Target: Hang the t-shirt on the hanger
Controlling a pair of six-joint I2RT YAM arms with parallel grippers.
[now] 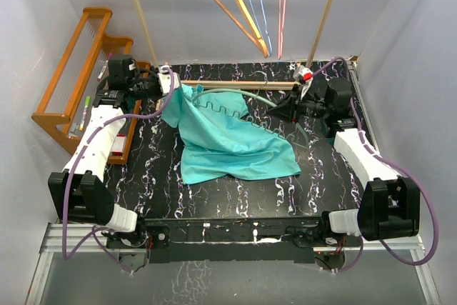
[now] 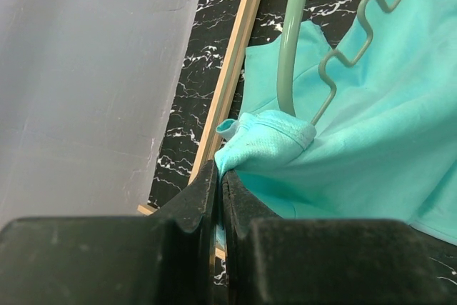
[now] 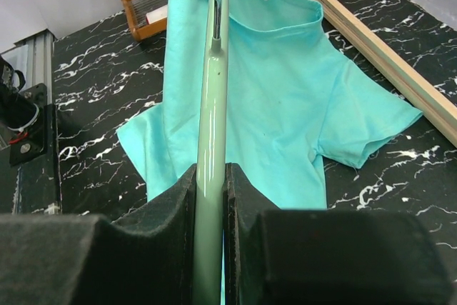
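The teal t-shirt is spread on the black marble table, its collar end raised at the left. My left gripper is shut on a gathered edge of that fabric. The green hanger arches over the shirt, its wavy lower part across it; in the left wrist view one end disappears behind the bunched cloth by my left gripper. My right gripper is shut on the hanger's green bar, which points away toward the raised collar.
Wooden rails lie along the table's back. An orange wooden rack stands at the left. A wooden hanger and blue and pink hangers hang above the back.
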